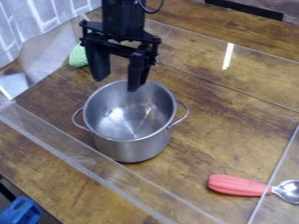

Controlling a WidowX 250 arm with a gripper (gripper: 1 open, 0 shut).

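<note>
A black robot gripper (pixel 119 72) hangs above the back rim of a steel pot (pixel 131 138), its two fingers spread apart and pointing down, with nothing visible between them. The pot stands upright on the wooden table, with a loop handle on each side, and looks empty inside.
A pink-handled scoop (pixel 239 184) lies at the front right. A green object (pixel 79 55) sits at the back left, partly behind the arm. Clear panels border the wooden table (pixel 222 122). A blue object (pixel 17 213) is at the lower left corner. The table's right middle is clear.
</note>
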